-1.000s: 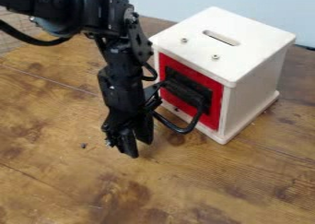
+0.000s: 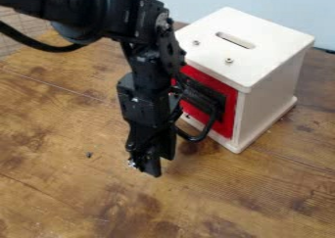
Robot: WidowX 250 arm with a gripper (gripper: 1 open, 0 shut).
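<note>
The black robot arm hangs down in the centre, its gripper [image 2: 144,160] low over the wooden table, left of a white wooden box [image 2: 257,77]. The box has a slot on top and a red front [image 2: 225,121] with a black part and a dark looped handle at it, partly hidden behind the arm. I cannot make out whether the gripper is open or shut, or whether anything is between its fingers.
The wooden table [image 2: 78,183] is clear at the left and in front, apart from a small dark speck. A pale wall stands behind the box.
The arm and gripper have shifted slightly to the right and a little down, now covering more of the box's red front.
</note>
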